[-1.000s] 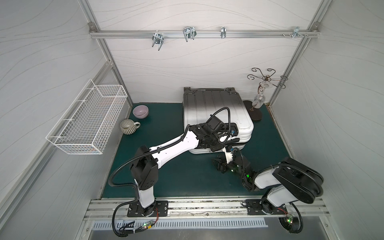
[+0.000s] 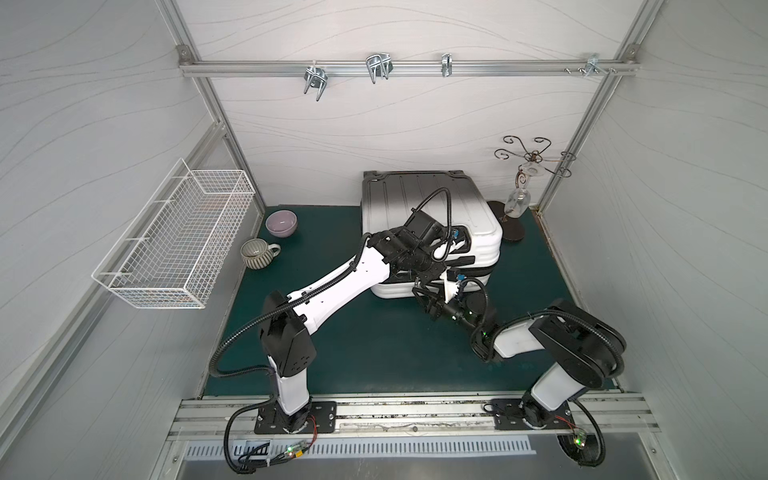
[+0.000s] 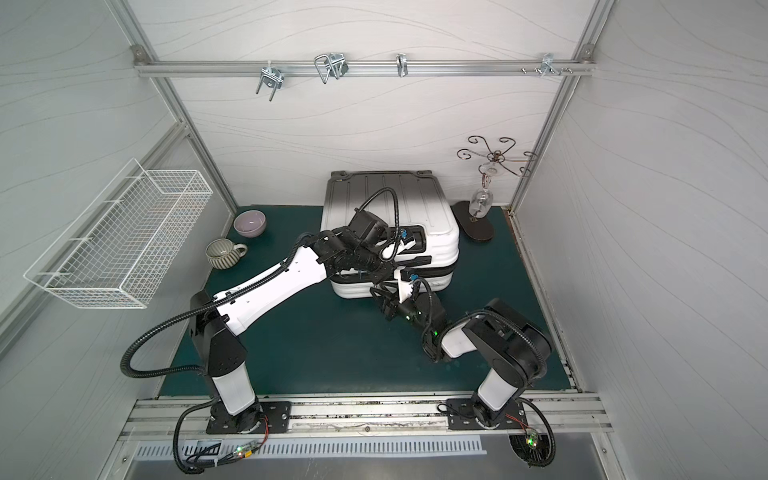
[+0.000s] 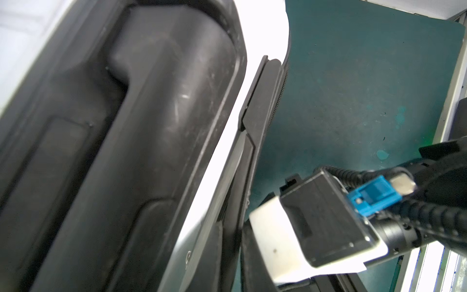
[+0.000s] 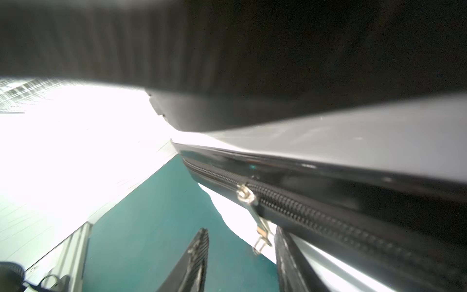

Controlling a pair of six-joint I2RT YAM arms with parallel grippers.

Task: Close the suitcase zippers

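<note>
The silver-grey suitcase [image 2: 400, 192] lies flat at the back of the table, a dark zipper band [image 5: 311, 209] running along its front side. A metal zipper slider [image 5: 246, 194] sits on that band, its pull [image 5: 263, 236] hanging down. My right gripper is part open around the pull's lower end; the pull is close to the finger [image 5: 282, 243] on the image's right. My left gripper appears shut at the front of the case. Dark trim [image 4: 260, 102] runs down to its fingertips; whether they pinch it is unclear. The left arm covers part of the case front.
A purple bowl [image 2: 281, 223] and a striped mug [image 2: 257, 253] stand to the left, below a white wire basket [image 2: 192, 264]. Beside the case on the right is a scrolled metal stand with a glass part [image 2: 517, 201]. The green table in front is clear at left.
The suitcase has slid slightly back and left. Both arms have shifted the same way, the right one farther, bringing its gripper up to the case front.
</note>
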